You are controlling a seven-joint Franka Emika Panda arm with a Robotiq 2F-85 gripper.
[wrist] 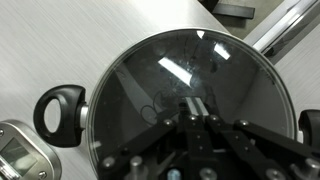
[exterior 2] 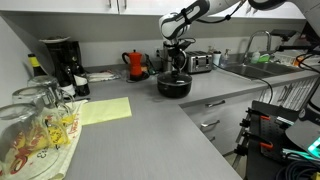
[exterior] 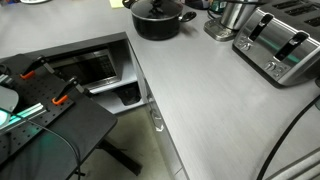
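A black two-handled pot (exterior 2: 174, 87) with a glass lid (wrist: 150, 80) stands on the counter, its lid in place. In the wrist view the lid fills the middle, with one black side handle (wrist: 62, 115) at the left. My gripper is over the lid, its fingers shut together with nothing visible between them. From the second exterior view, the gripper (exterior 2: 179, 68) hangs at the top of the pot; whether it touches the lid cannot be told. The lid's knob is not clear in the wrist view.
A steel toaster (exterior: 280, 42) stands right of the pot, a metal jug (exterior: 231, 18) between them. The coffee maker (exterior 2: 70, 76), red moka pot (exterior 2: 135, 66) and glass-filled tray (exterior 2: 38, 140) are to the left. Bare counter (exterior: 200, 90) lies in front.
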